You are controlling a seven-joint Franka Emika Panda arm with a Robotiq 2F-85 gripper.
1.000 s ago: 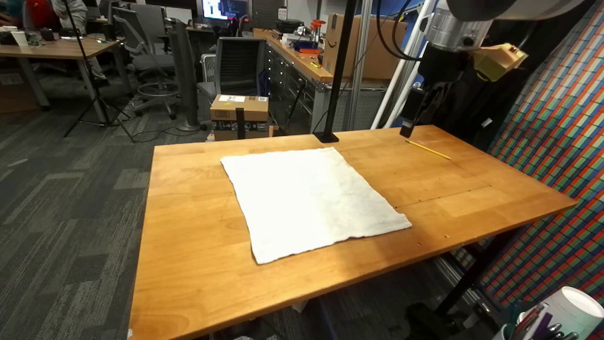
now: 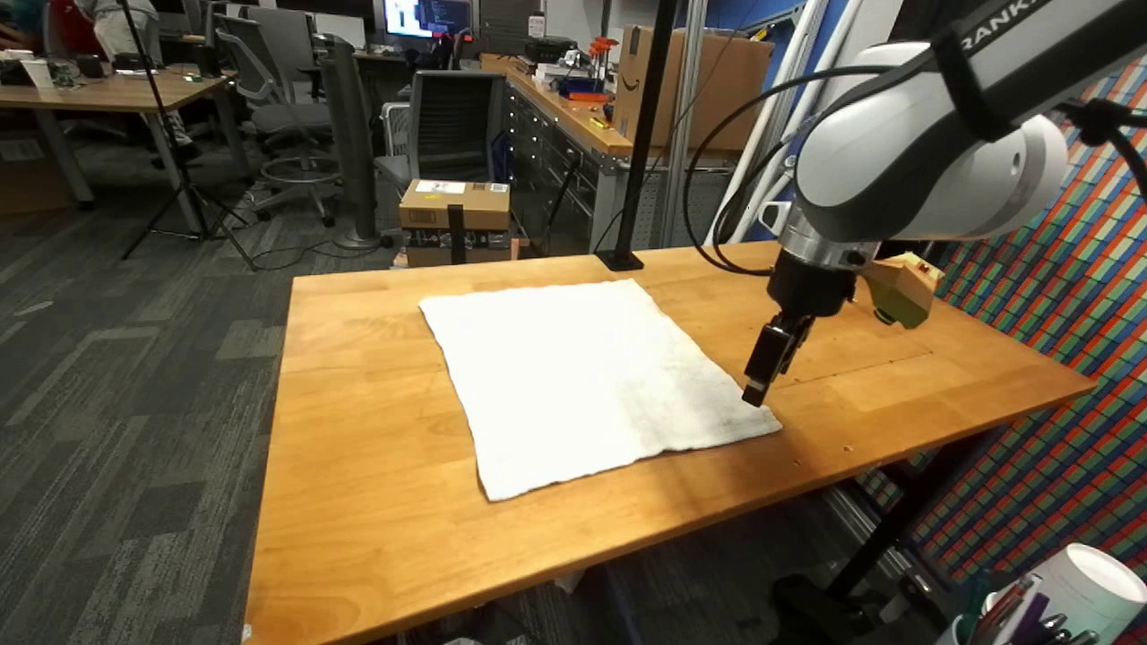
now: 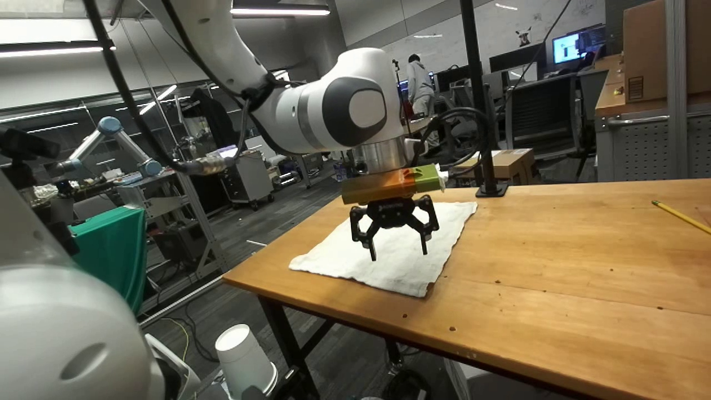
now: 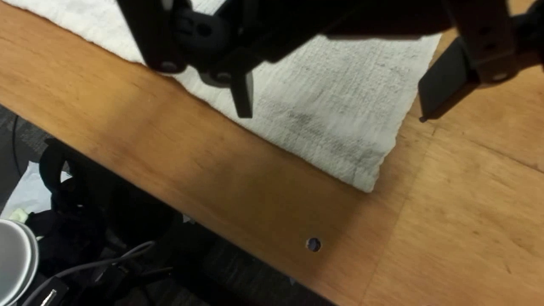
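Observation:
A white cloth (image 2: 570, 376) lies spread nearly flat on the wooden table (image 2: 355, 516). Its near right corner points toward the table's front edge, and in the wrist view that corner of the cloth (image 4: 352, 137) shows below and between my fingers. My gripper (image 3: 398, 253) hangs over the cloth's near part, fingers down and wide apart, with nothing between them. In the wrist view one finger (image 4: 242, 97) overlaps the cloth, while the other finger (image 4: 446, 81) overlaps its side edge and bare wood. Whether either tip touches the cloth is hard to tell.
A yellow pencil (image 3: 681, 216) lies on the tabletop well away from the cloth. A black post (image 3: 483, 133) stands at the table's back edge. Bare wood surrounds the cloth, with only a narrow strip along the back edge.
The arm has come down and toward the front of the table, from above the pencil to the cloth's near right corner. It now hides the pencil in exterior view 1. The cloth looks unmoved.

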